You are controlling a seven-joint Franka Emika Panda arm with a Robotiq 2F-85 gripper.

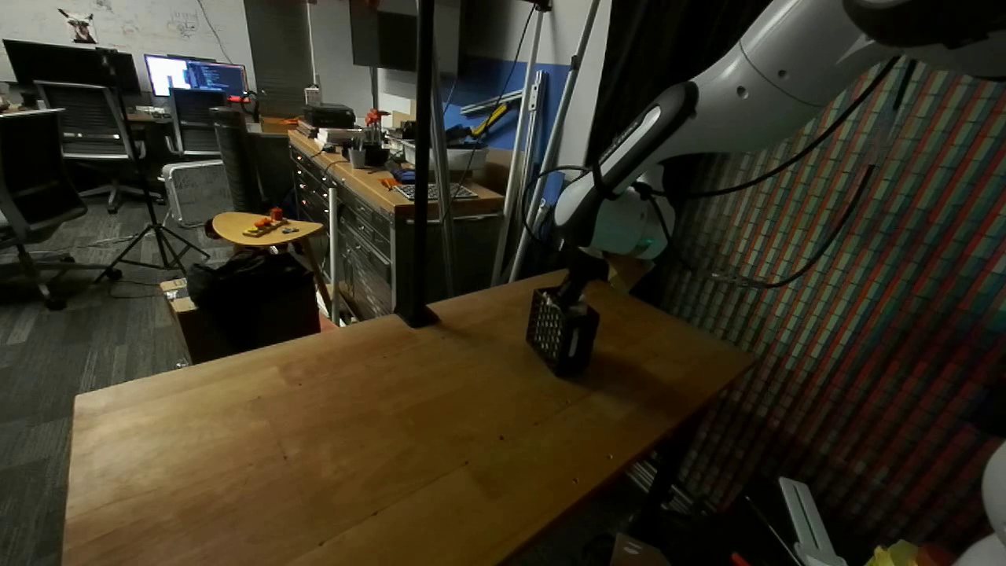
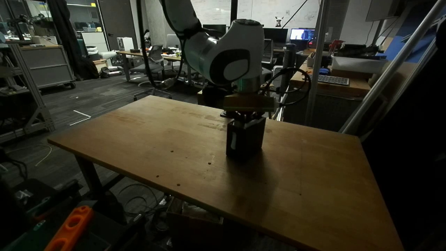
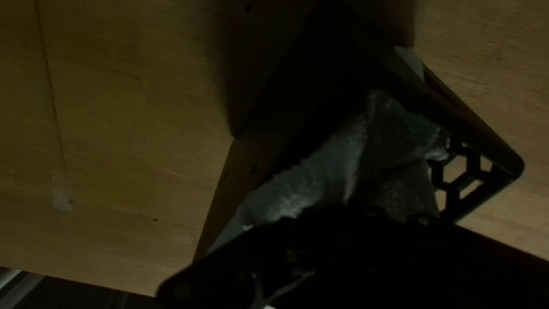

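A black box with honeycomb-cut sides [image 1: 558, 330] stands on the wooden table. My gripper [image 1: 572, 288] points down into its open top, with the fingertips below or near the rim. In exterior view 2 the same box [image 2: 244, 140] shows a plain dark side under the arm. Bunched grey cloth [image 3: 319, 177] fills part of the box in the wrist view and runs up to the dark gripper at the bottom. The gripper looks shut on this cloth, though deep shadow hides most of the fingers.
Otherwise the wooden table [image 1: 330, 424] is bare, with wide free room to the left in exterior view 1. A black upright post [image 1: 420, 189] stands at its back edge. A patterned curtain [image 1: 849, 283] hangs beyond the right end.
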